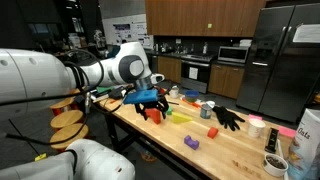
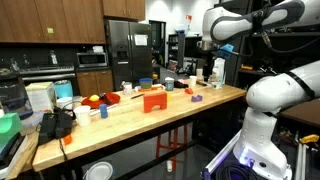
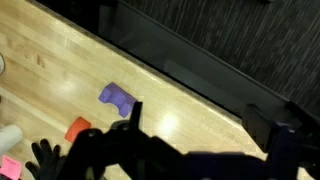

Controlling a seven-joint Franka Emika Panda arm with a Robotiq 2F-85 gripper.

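Note:
My gripper stands open, its two dark fingers wide apart at the lower part of the wrist view, with nothing between them. Below it the view shows the light wooden table edge and dark space beyond. A purple block lies on the table just up and left of the left finger; exterior view 1 has the same purple block near the table's front edge. In that view the gripper hangs above the table, in front of a red box. An orange-red object rests beyond the block.
A black glove and a yellow item lie on the table. In exterior view 2 a red box and a blue cup stand along it. White containers crowd its right end. Bare wood surrounds the purple block.

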